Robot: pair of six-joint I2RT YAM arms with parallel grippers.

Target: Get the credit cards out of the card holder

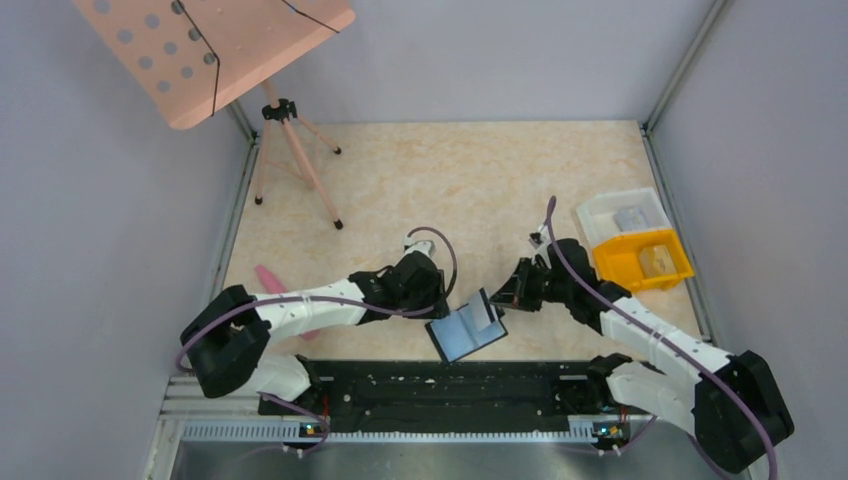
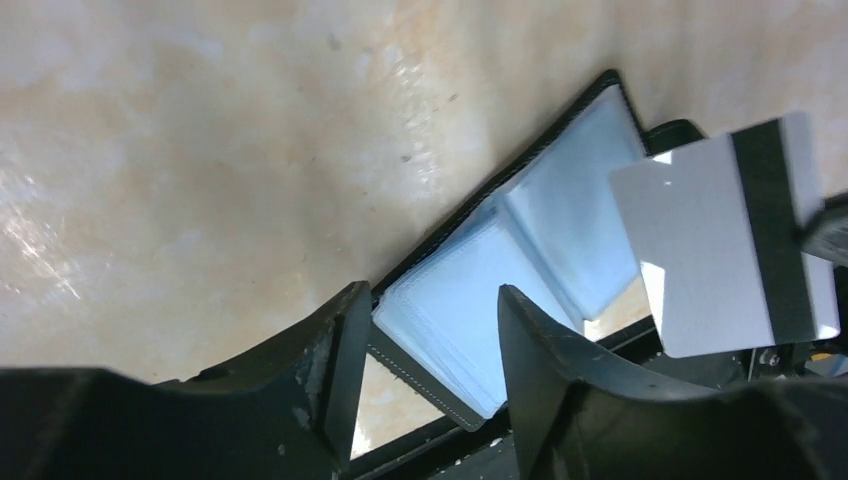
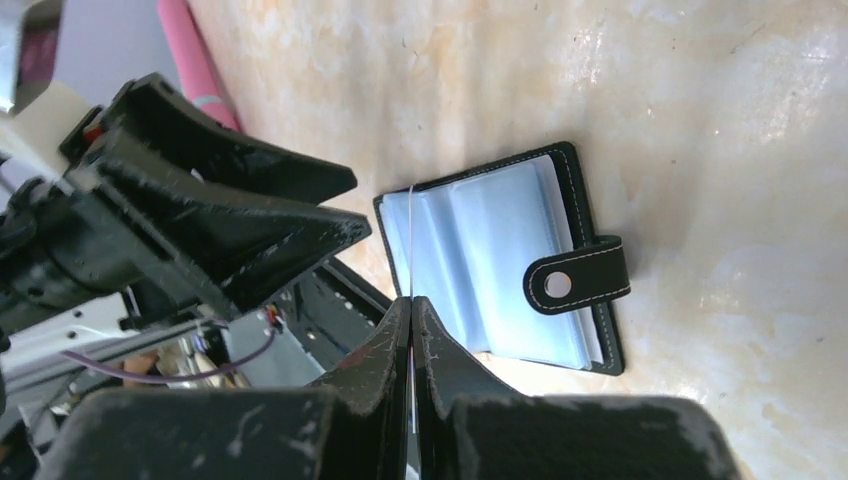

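Note:
The card holder (image 1: 458, 338) lies open near the table's front edge, its clear bluish sleeves (image 3: 505, 255) spread and its black snap strap (image 3: 580, 275) on the right side. A silver card (image 2: 690, 245) with a black stripe is raised above the holder, my right gripper shut on its edge. Seen from the right wrist, that card is edge-on, a thin line. Over the holder's left part, my left gripper stands open with nothing between its fingers. Whether other cards remain inside the sleeves is hard to tell.
At the right, a yellow bin (image 1: 615, 262) holding a small yellowish item adjoins a white bin (image 1: 597, 222). A pink object (image 1: 268, 280) lies left, partly behind the left arm. A tripod (image 1: 300, 160) stands back left. The table's middle and back are clear.

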